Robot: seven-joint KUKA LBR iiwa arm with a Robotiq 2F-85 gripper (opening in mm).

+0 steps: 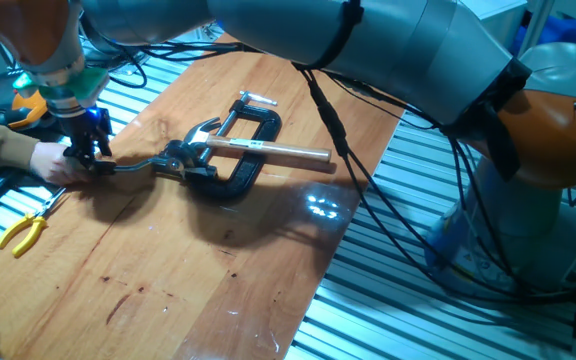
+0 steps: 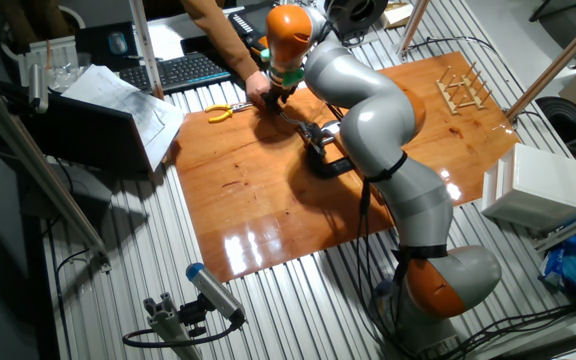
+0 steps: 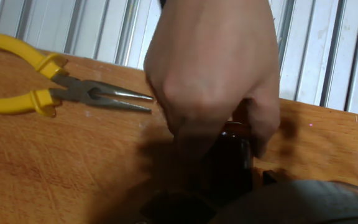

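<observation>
My gripper [image 1: 90,160] is low at the table's left edge, around or right beside the near end of a thin dark rod-like tool [image 1: 133,166]. That tool's other end reaches toward the hammer head and clamp. A person's hand [image 3: 213,74] grips a dark, glossy, handle-like object [image 3: 232,152] in the wrist view, close to my fingers, which are mostly dark or hidden there. Whether the fingers are closed on the tool cannot be made out. In exterior view 2 the hand [image 2: 257,88] touches the area at my gripper [image 2: 276,100].
Yellow-handled pliers [image 3: 73,90] lie beside the hand. A hammer [image 1: 273,150] rests across a black C-clamp [image 1: 238,185]. A wooden peg rack [image 2: 462,92] stands at the table's far right in exterior view 2. The table's near part is clear in exterior view 1.
</observation>
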